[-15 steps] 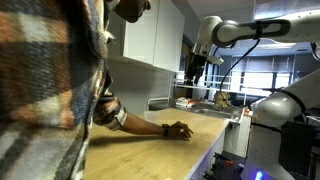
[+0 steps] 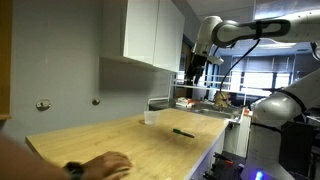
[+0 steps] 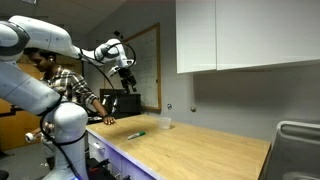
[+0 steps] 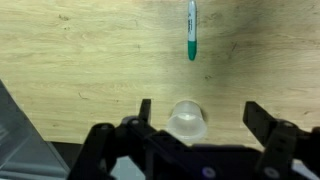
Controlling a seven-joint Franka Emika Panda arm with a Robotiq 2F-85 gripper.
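A green marker (image 2: 183,133) lies on the wooden table. In the wrist view the same marker (image 4: 192,30) is at the top centre, beyond the fingertips. A pale, translucent container (image 2: 152,117) stands farther back on the table, and it also shows in exterior view 2 (image 3: 165,122). A whitish rounded object (image 4: 186,121) appears low in the wrist view, partly hidden by the gripper body; it may be this container. High above the table hangs my gripper, pointing down. Its fingers are wide apart with nothing held between them.
A person's hand (image 2: 105,165) rests at the table's near edge in exterior view 1, and the person also shows behind the arm in exterior view 2. White cabinets (image 2: 150,35) overhang the back of the table. Most of the tabletop (image 3: 215,145) is bare.
The person's hand and body have drawn back toward the lower left of exterior view 1. The marker now shows on the table where the hand was. My arm looks unmoved.
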